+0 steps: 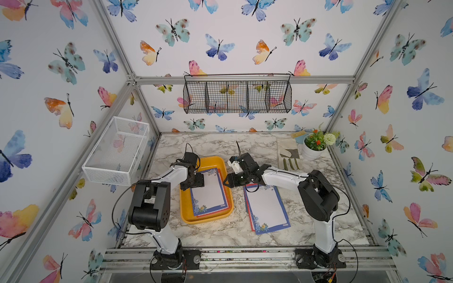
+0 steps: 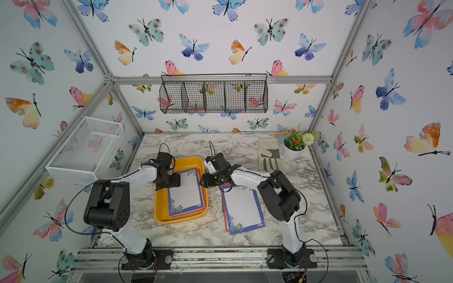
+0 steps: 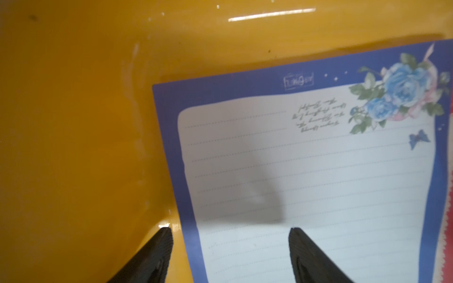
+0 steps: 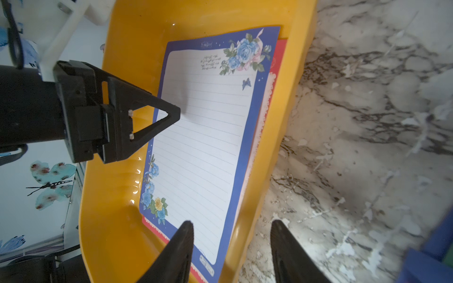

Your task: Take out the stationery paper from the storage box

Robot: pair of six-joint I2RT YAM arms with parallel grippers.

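The yellow storage box holds floral blue-bordered stationery paper, with a red sheet beneath. My left gripper hangs open over the paper's left part, nothing between its fingers. My right gripper is at the box's right rim, its fingers either side of the rim near the paper's edge; whether they touch it is unclear. More paper lies on the marble outside the box, to the right.
A flower pot and a patterned cloth sit at the back right. A white mesh basket is on the left wall, a wire rack on the back wall. The back middle of the counter is clear.
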